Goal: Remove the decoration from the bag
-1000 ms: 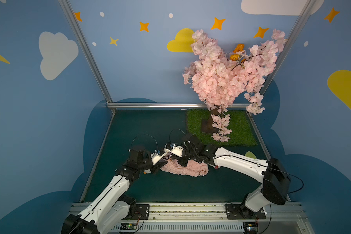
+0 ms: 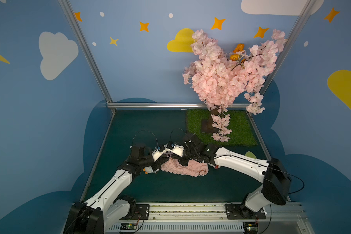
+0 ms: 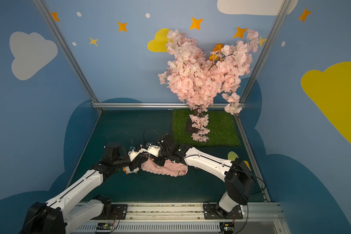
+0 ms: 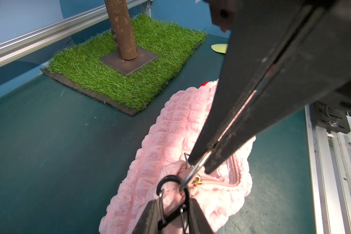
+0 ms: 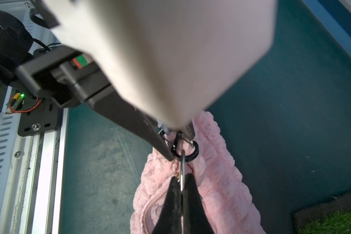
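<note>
The pink quilted bag (image 4: pixel 175 120) lies on the dark green floor beneath both grippers. At its end, a black carabiner clip (image 4: pixel 170 177) hooks through a silver metal ring (image 4: pixel 197 169). My right gripper is shut on that thin ring. Around the clip, my left gripper stands part open, one finger on each side; whether either touches the clip is unclear. A small white and orange decoration (image 3: pixel 131 170) shows by the bag's left end, below the left gripper, partly covered; its link to the clip is hidden.
Behind the bag sits a grass mat (image 2: pixel 241 130) bearing a pink blossom tree (image 2: pixel 222 78). A small red and white item (image 2: pixel 216 167) is by the bag's right end. Both grippers are close together. Left floor (image 2: pixel 120 128) is clear.
My left gripper has shifted slightly up and to the right, nearer the right one, and more of the white and orange decoration shows. The right arm and most of the bag look still.
</note>
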